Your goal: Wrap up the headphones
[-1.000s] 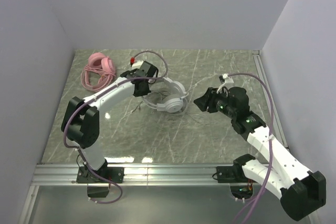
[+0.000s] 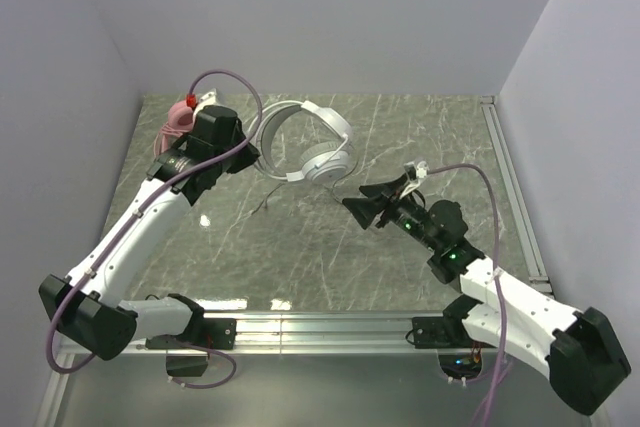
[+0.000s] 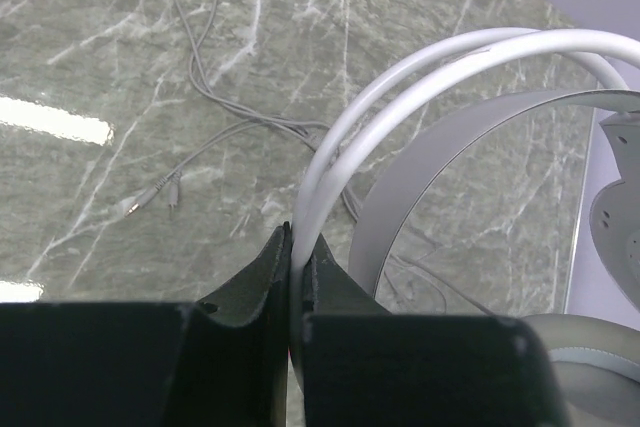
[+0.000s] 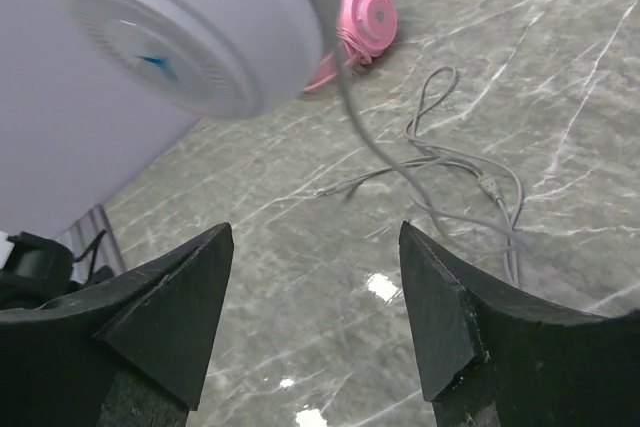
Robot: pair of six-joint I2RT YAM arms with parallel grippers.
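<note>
White headphones [image 2: 272, 133] hang raised above the table, gripped by their thin outer headband tube [image 3: 345, 152]. My left gripper is shut on that tube. In the right wrist view a blurred white ear cup [image 4: 190, 32] looms close at upper left. Its grey cable [image 4: 370, 137] runs down from it to a loose tangle on the table, where the plug end [image 3: 150, 193] lies. Right of the ear cups my right gripper stands open, with no object between its fingers.
A pair of pink headphones [image 2: 178, 124] with a bundled cable lies at the back left, partly behind my left arm. Grey marble table [image 2: 290, 257] is clear in front and at the back right. Walls [image 2: 580, 127] close in the sides and back.
The left gripper has lifted the white headphones and moved toward the back left. My right gripper has moved left, closer to the ear cups.
</note>
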